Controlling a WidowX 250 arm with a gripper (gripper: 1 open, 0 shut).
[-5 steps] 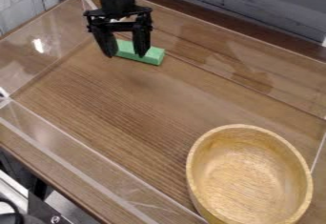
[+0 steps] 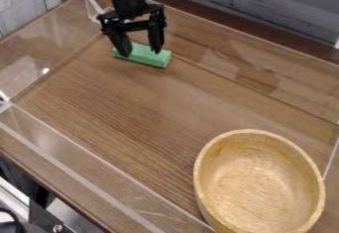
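Note:
My gripper (image 2: 137, 41) is at the upper left, a black two-fingered gripper standing open over a green rectangular block (image 2: 149, 58). One finger is by the block's left end, the other near its right part; whether either touches it I cannot tell. The block lies flat on the wooden surface.
A large pale yellow round wooden bowl (image 2: 259, 153) sits at the lower right. The wooden table (image 2: 133, 138) is otherwise clear across the middle and right. Grey walls border the table at the top and upper left.
My gripper has moved slightly to the right in the view. The block looks unmoved.

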